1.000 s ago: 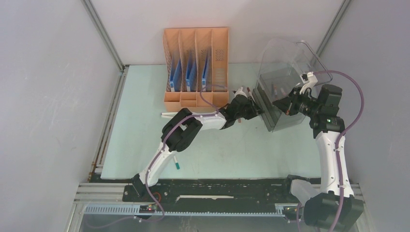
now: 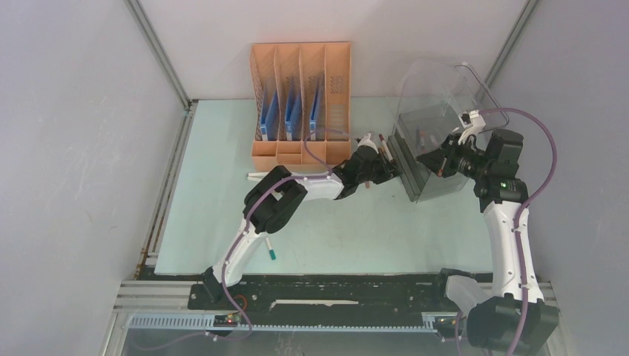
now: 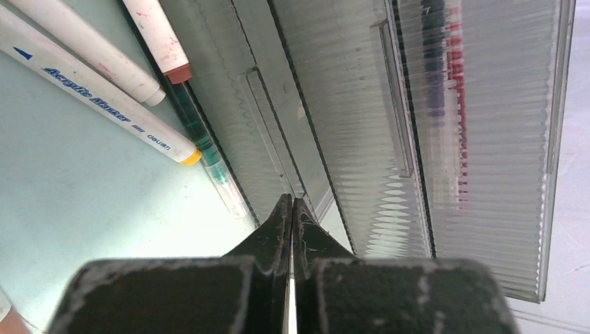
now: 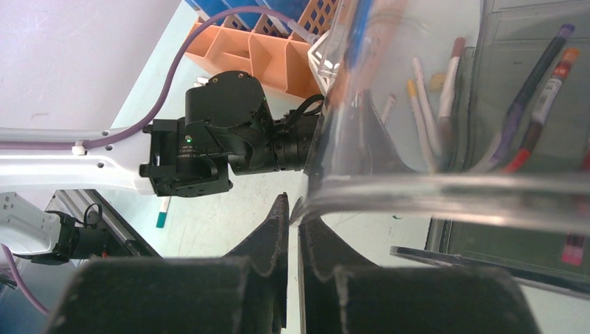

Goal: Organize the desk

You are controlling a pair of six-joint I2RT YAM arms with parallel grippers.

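A clear plastic case [image 2: 434, 189] stands at the right with its transparent lid raised and pens inside. At its left edge my left gripper [image 2: 393, 172] is shut; in the left wrist view its fingertips [image 3: 285, 209] meet at the case's side, nothing seen between them, beside loose markers [image 3: 104, 97]. My right gripper [image 2: 438, 162] is shut on the clear lid, whose edge runs into its fingertips in the right wrist view [image 4: 348, 198]. A peach organizer [image 2: 337, 67] holding blue folders [image 2: 271, 115] stands at the back.
A teal-capped marker [image 2: 272, 254] lies near the front, and white pens [image 2: 252, 176] lie in front of the organizer. The left and front middle of the desk are largely clear. My left arm stretches across the middle.
Both arms have barely moved; my right gripper and the lid show at most a very slight shift.
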